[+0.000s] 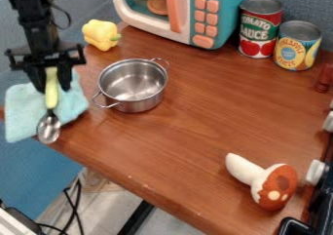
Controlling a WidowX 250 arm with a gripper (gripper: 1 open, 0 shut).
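Note:
My black gripper (53,71) is at the upper left, over a light blue cloth (23,112) at the table's left edge. Its fingers are around the pale yellow handle of a spoon (50,128), whose metal bowl points down toward the front of the cloth. A steel pot (132,88) with two handles stands just to the right. Whether the fingers are closed tightly on the handle is hard to see.
A yellow toy pepper (101,34), a toy microwave (169,10) and two cans (260,29) stand at the back. A toy mushroom (267,180) lies at the front right of the wooden table (208,122), whose middle is clear.

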